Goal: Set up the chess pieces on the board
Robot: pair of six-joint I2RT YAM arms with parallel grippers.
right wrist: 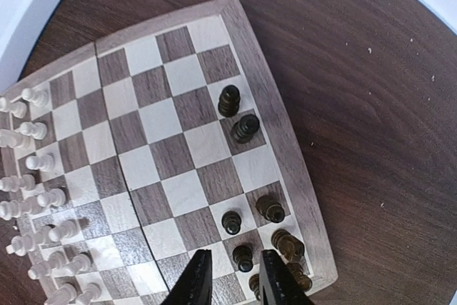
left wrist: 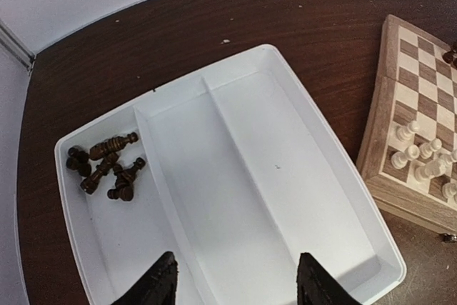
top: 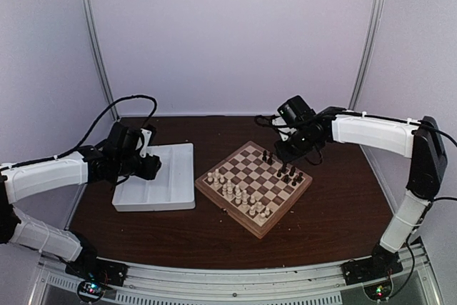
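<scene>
The chessboard (top: 228,201) carries white pieces (left wrist: 406,131) along its left side and several dark pieces (right wrist: 245,128) along its right side. In the white tray (left wrist: 214,176), several dark pieces (left wrist: 108,148) lie in the left compartment; the other compartments are empty. My left gripper is open over the tray, holding nothing. My right gripper hangs above the board's right side, its fingers part open over the dark pieces, with no piece visibly held.
Bare dark table (right wrist: 371,176) surrounds the board, with clear room to its right. Pale walls close in the back and sides.
</scene>
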